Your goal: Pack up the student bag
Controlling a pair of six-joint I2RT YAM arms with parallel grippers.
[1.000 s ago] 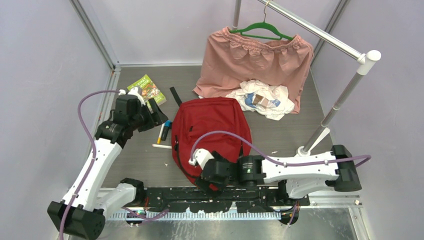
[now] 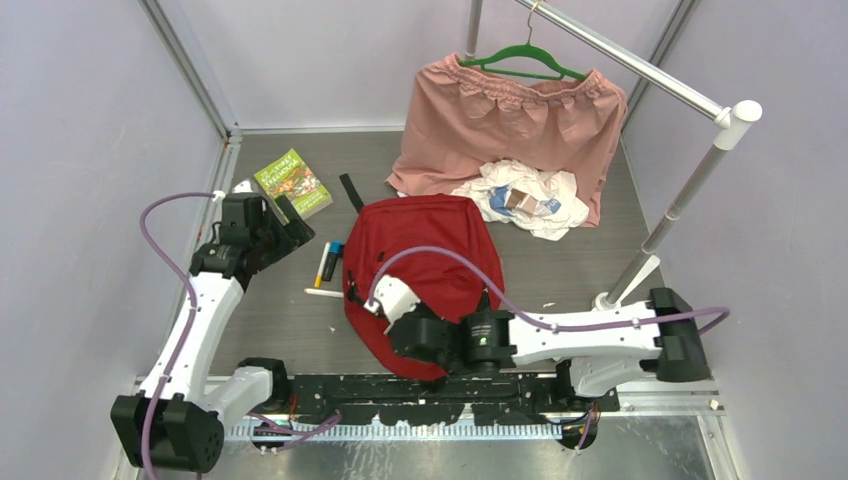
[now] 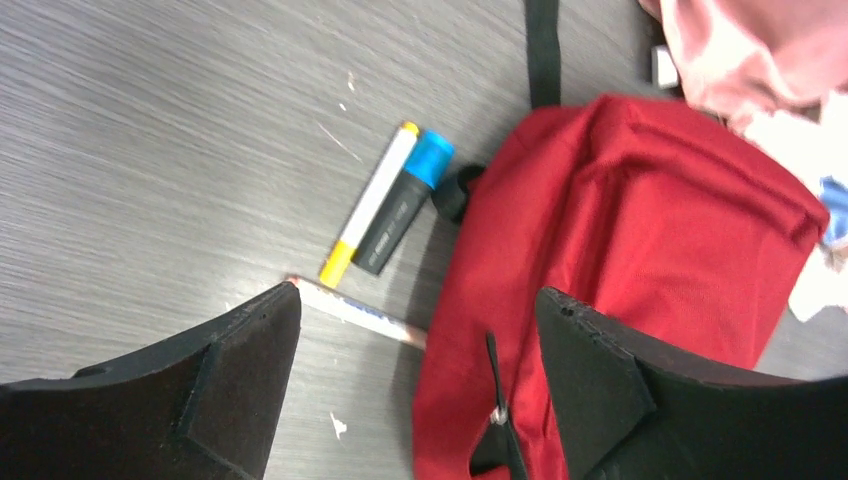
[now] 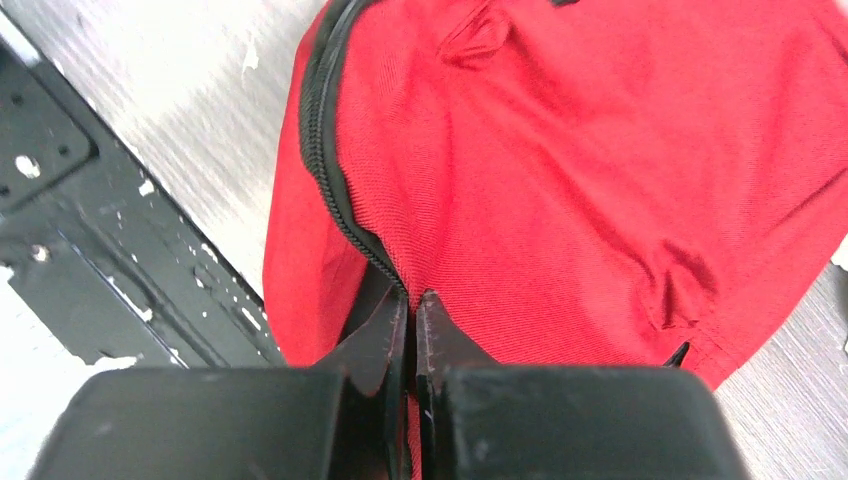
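Note:
The red backpack point(image 2: 420, 240) lies flat in the middle of the floor. My right gripper, over its near end, is shut on the dark zipper band along the bag's edge. My left gripper hangs open left of the bag, nothing between its fingers. Below it lie a yellow-white marker point(image 3: 370, 200), a black pen with blue cap point(image 3: 398, 215) and a white pen point(image 3: 350, 312). A green book point(image 2: 295, 180) lies at the back left.
Pink shorts point(image 2: 500, 120) hang from a rack at the back right, above a crumpled white cloth point(image 2: 550, 210). The rack's post point(image 2: 670, 220) stands right of the bag. Bare floor lies left of the pens.
The right arm shifted left at the bag's near end. The left arm has drawn slightly leftward from the book.

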